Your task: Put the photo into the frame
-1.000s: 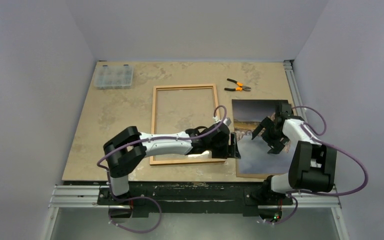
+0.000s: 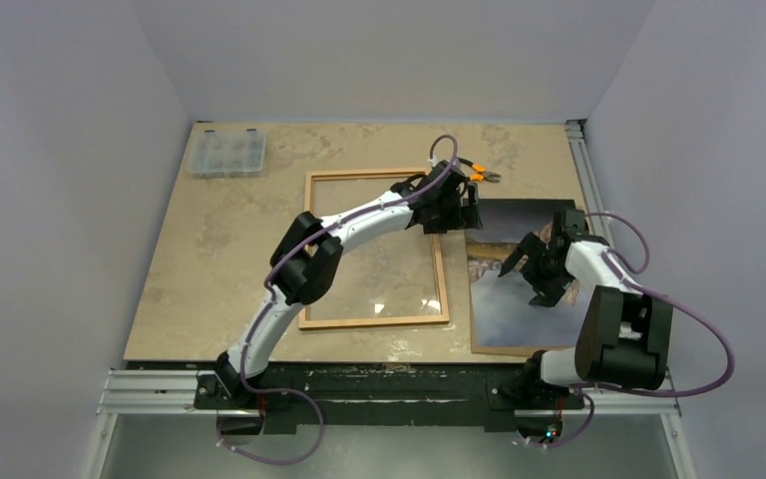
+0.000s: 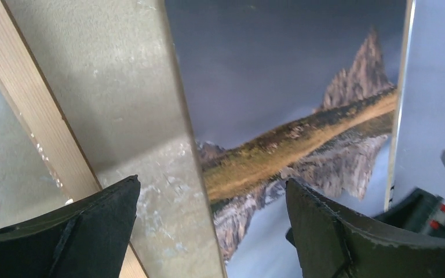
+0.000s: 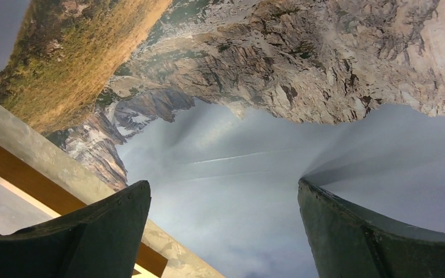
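Note:
The mountain photo [image 2: 517, 299] lies flat on the table at the right, beside the wooden frame [image 2: 441, 284], which rests in the middle with its clear pane inside. Over the photo's far left corner area, my left gripper [image 2: 473, 212] stands open. In the left wrist view the photo's edge [image 3: 192, 136] runs between the fingers, and nothing is held. Above the right half of the photo hangs my open right gripper [image 2: 521, 267]. Between its fingertips the right wrist view shows only the photo's cloudy sky [image 4: 226, 191]. The arms hide parts of the frame and photo.
Orange-handled pliers [image 2: 485, 174] lie behind the photo, partly covered by the left arm. A clear compartment box [image 2: 227, 155] stands at the back left. The table's left side is otherwise bare, and a metal rail [image 2: 582, 160] runs along its right edge.
My left gripper has travelled toward the back of the table along the photo's left edge, its arm now partly covering the pliers. The right arm has barely moved. Frame and photo lie where they were.

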